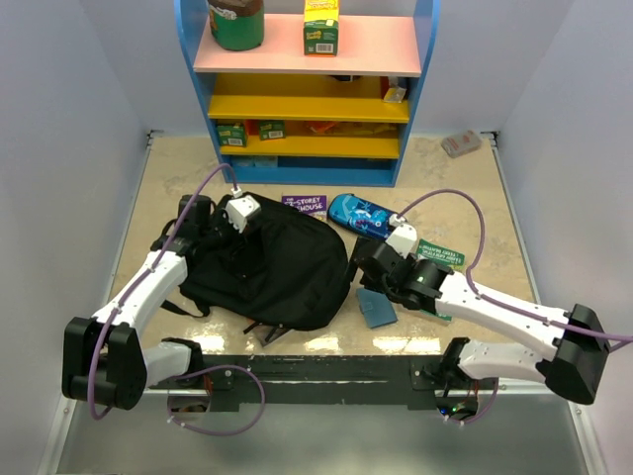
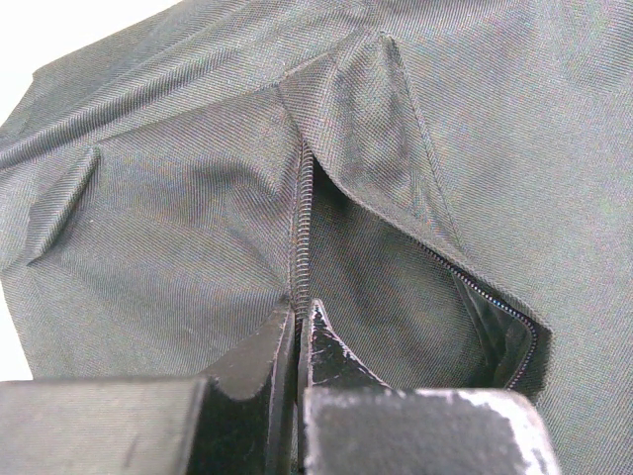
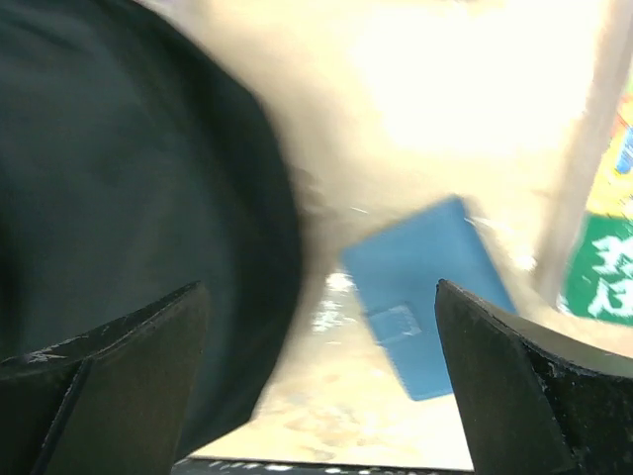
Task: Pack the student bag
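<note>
The black bag (image 1: pixel 297 267) lies unzipped on the left and middle of the floor. My left gripper is shut on the bag's zipped edge, its opening showing beside it in the left wrist view. My right gripper stands open over the floor right of the bag, above a small blue flat item (image 3: pixel 415 277); the right wrist view is blurred. A blue pencil case (image 1: pixel 358 212), a purple book (image 1: pixel 303 202) and a green book (image 1: pixel 440 253) lie near the bag, the green one partly hidden by my right arm.
A shelf unit (image 1: pixel 307 107) with boxes and a tub stands at the back. A small pale item (image 1: pixel 461 142) lies at the back right. The floor at the far right is fairly clear.
</note>
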